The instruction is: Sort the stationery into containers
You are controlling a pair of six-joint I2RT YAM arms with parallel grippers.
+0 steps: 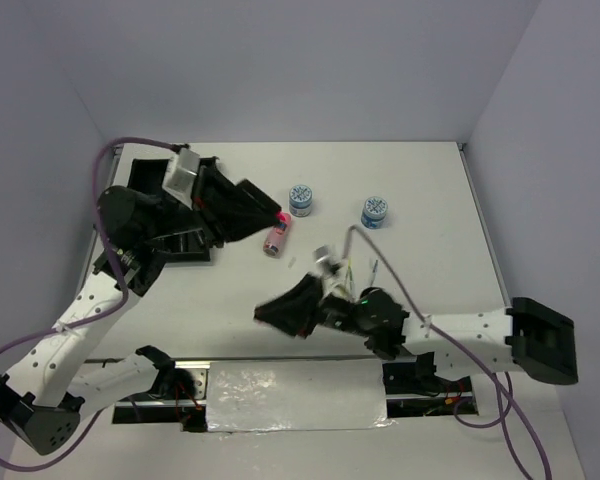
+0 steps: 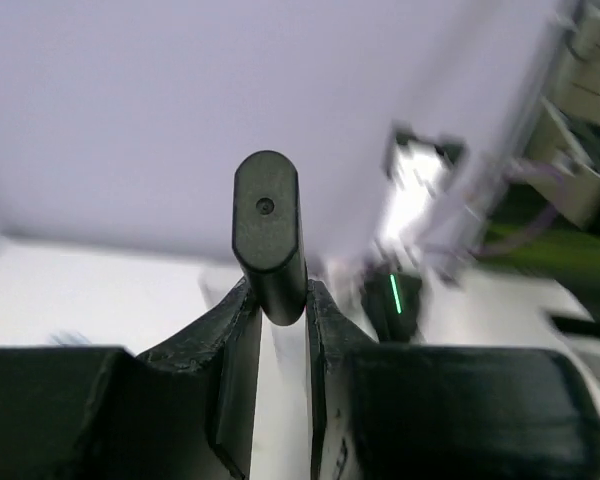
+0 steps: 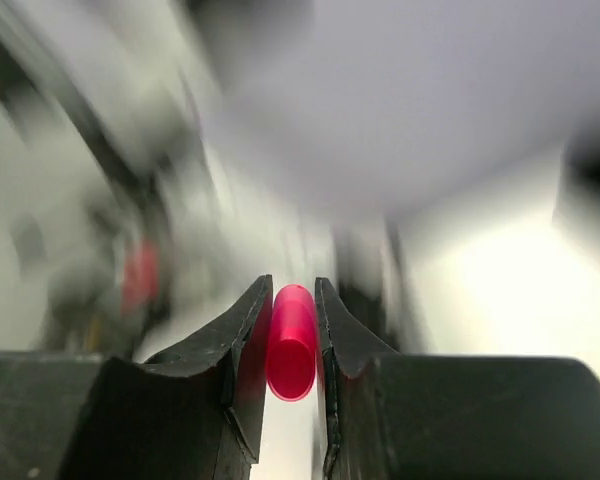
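My left gripper is shut on a black, round-ended pen-like piece (image 2: pixel 267 225) that stands up between its fingers. From above, the left gripper (image 1: pixel 268 215) hangs near a pink cylinder (image 1: pixel 275 238). Between the fingers of my right gripper, which is shut, sits a small bright pink-red piece like a cap (image 3: pixel 291 350). In the top view the blurred right gripper (image 1: pixel 265 312) is over the front middle of the table, apart from the left one. A black compartmented tray (image 1: pixel 186 248) at the left is largely hidden by the left arm.
Two blue-and-white jars (image 1: pixel 300 200) (image 1: pixel 375 212) stand toward the back of the white table. Thin pens (image 1: pixel 373 273) lie behind the right arm, partly covered. The back right of the table (image 1: pixel 430 190) is clear.
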